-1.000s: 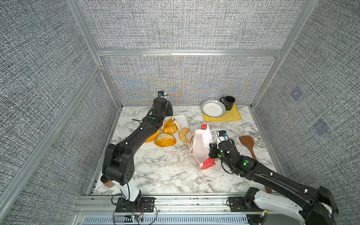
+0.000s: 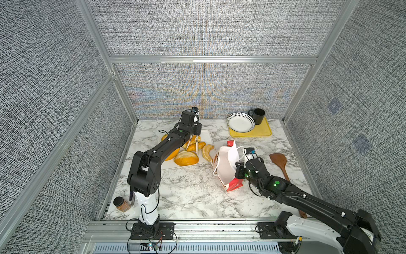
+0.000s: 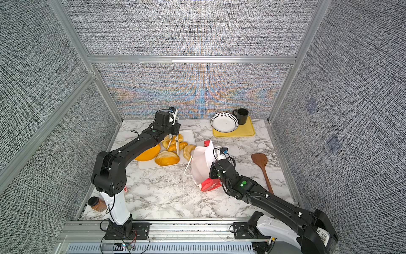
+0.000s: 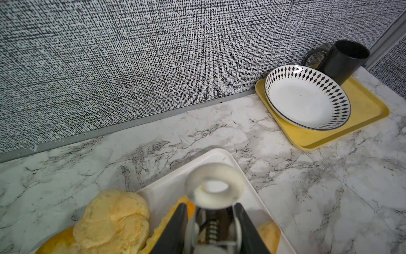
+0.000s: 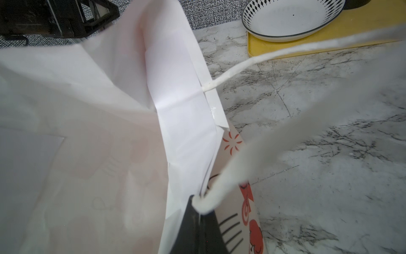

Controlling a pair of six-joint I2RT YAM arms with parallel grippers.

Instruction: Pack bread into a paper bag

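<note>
My left gripper (image 2: 195, 132) is shut on a pair of pale tongs (image 3: 177, 147), whose legs reach down over the tray. White ring-shaped part of the tongs (image 4: 214, 186) shows above my fingers in the left wrist view. A croissant (image 2: 200, 144) lies at the tongs' lower legs; whether they pinch it I cannot tell. Also on the tray (image 2: 206, 134) are a round loaf (image 2: 186, 158), a curved bread (image 2: 207, 152) and an orange bread (image 3: 148, 152). The white-and-red paper bag (image 2: 226, 163) leans open, facing left. My right gripper is shut on its rim near a rope handle.
At the back right, a patterned plate (image 2: 240, 122) and a black mug (image 2: 258, 116) sit on a yellow tray (image 2: 249, 134). A wooden spatula (image 2: 279, 160) lies on the right, a spice jar (image 2: 121, 204) at front left. The front middle of the table is bare.
The left arm has moved right with the tongs, which now stand lower over the croissants. One croissant has shifted slightly to the right. The right arm and bag have stayed still.
</note>
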